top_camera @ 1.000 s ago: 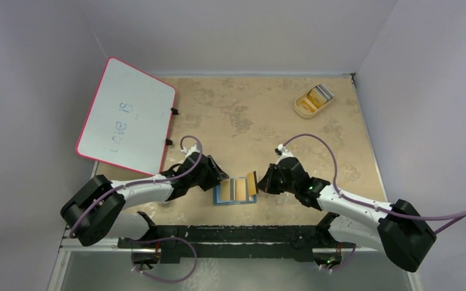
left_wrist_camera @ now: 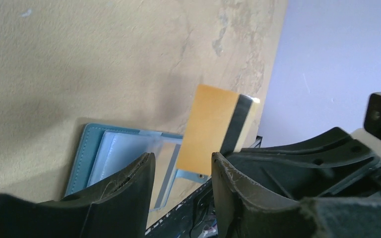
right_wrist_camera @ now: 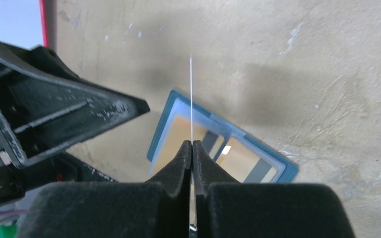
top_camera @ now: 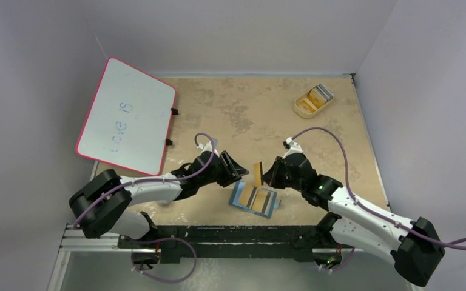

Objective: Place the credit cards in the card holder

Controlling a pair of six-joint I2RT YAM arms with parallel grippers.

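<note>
A blue card holder (top_camera: 270, 206) with cards in clear slots lies at the front middle of the table. Above it my right gripper (top_camera: 267, 179) is shut on a yellow card (top_camera: 257, 173) with a dark stripe; the card (left_wrist_camera: 208, 124) shows face-on in the left wrist view and as a thin edge between the fingertips in the right wrist view. My left gripper is part open, its fingers empty, facing that card from the left and over the holder (right_wrist_camera: 285, 171).
A whiteboard (top_camera: 139, 109) stands at the left. An oval container (top_camera: 303, 108) holding cards sits at the back right. The table's middle behind the grippers is clear.
My left gripper has moved right, toward the card. The right gripper with its card has moved slightly right and back. The holder has shifted right and turned at an angle.
</note>
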